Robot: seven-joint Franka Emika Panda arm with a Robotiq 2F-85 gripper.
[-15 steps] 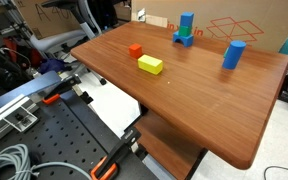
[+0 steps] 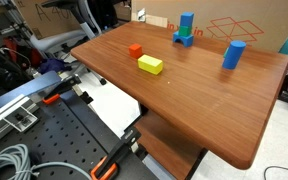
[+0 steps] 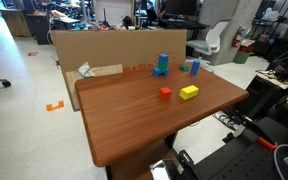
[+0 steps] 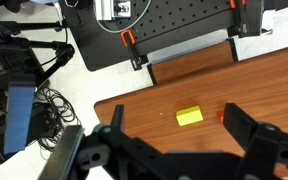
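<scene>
Only the wrist view shows my gripper, its dark fingers spread apart along the lower edge, with no object held between them. Well below it, the yellow block (image 4: 189,116) lies on the wooden table, visible through the gap. A red block (image 4: 222,116) shows partly beside the right finger. In exterior view 1 the red block (image 2: 135,50) sits a little left of the yellow block (image 2: 150,64). Farther back stands a blue and green stack (image 2: 185,30) on a blue base. To its right is an upright blue cylinder (image 2: 234,54).
Bare table (image 2: 209,100) stretches in front of the blue cylinder. A cardboard panel (image 3: 99,52) closes off the back. The dark robot base platform (image 2: 49,140) lies along the table's near side, with a gap between, and carries orange-marked clamps and a coiled cable (image 2: 14,160).
</scene>
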